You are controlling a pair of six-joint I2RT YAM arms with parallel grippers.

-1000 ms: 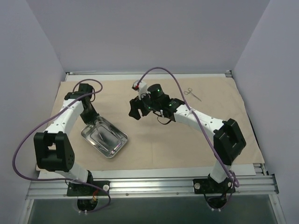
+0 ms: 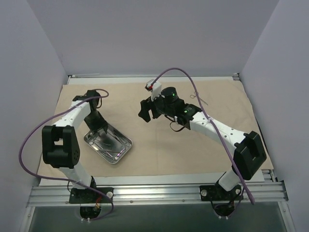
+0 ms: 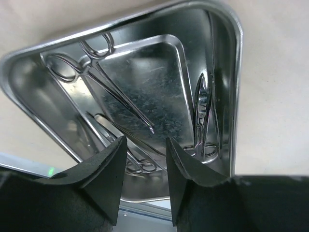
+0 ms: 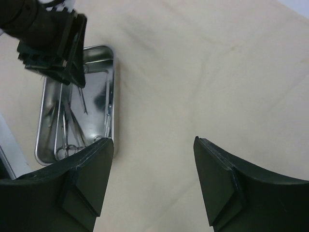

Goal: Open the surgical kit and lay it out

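The metal tray [image 2: 123,154] lies on the beige cloth at the left, holding several steel instruments. In the left wrist view, ring-handled forceps [image 3: 118,92] lie diagonally at the tray's upper left. Another ring-handled tool [image 3: 202,116] lies along its right side. More tools [image 3: 134,162] overlap at the bottom, partly behind the fingers. My left gripper is open above the tray, nothing between its fingers. My right gripper [image 2: 145,116] also stands open, over bare cloth right of the tray. A scissor-like instrument [image 2: 203,101] lies on the cloth at the far right, its handles beside the cable.
Bare cloth [image 2: 217,140] covers the rest of the right half and the middle of the table. Grey walls [image 2: 159,38] close off the back and both sides. Purple cables arch over both arms.
My left gripper has come forward, farther over the tray. The tray has stayed in place.
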